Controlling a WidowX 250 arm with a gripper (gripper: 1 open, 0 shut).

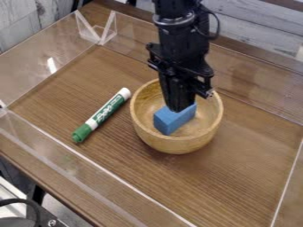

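Note:
My black gripper (178,93) hangs over a tan bowl (196,139) at the middle of the camera view. A blue block (174,119) lies inside the bowl, partly hidden under the gripper. Whether the fingers are open or shut, and whether they touch the block, I cannot tell.
A white tube with a green cap (102,114) lies left of the bowl on the wooden table (106,173). A clear plastic piece stands at the top left. The table's near and right areas are clear.

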